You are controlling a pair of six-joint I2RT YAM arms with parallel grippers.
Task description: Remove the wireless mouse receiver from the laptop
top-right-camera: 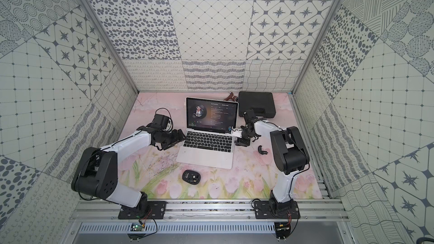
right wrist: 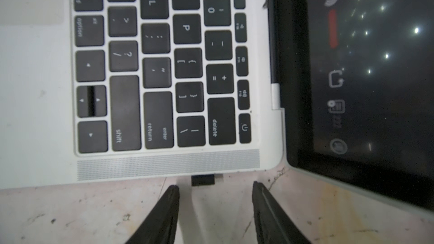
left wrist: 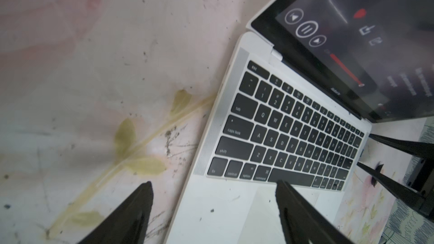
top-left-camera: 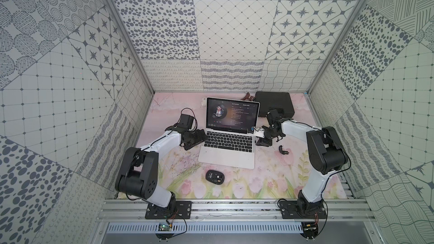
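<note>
The open laptop (top-left-camera: 226,156) stands mid-table with its screen lit. From its right side sticks the small black receiver (right wrist: 203,179), close to the hinge end in the right wrist view. My right gripper faces that edge, open, its fingertips on either side of the receiver's line and just short of it; nothing is between them. On the laptop's left side, my left gripper is open, with one finger over the tablecloth and the other over the palm rest. Whether that gripper touches the laptop cannot be told.
A black mouse (top-left-camera: 214,177) lies in front of the laptop. To its right is a small black curved piece (top-left-camera: 283,150), and a dark case (top-left-camera: 274,104) sits behind the right arm. A brown object (top-left-camera: 247,97) shows behind the screen. The front left of the table is clear.
</note>
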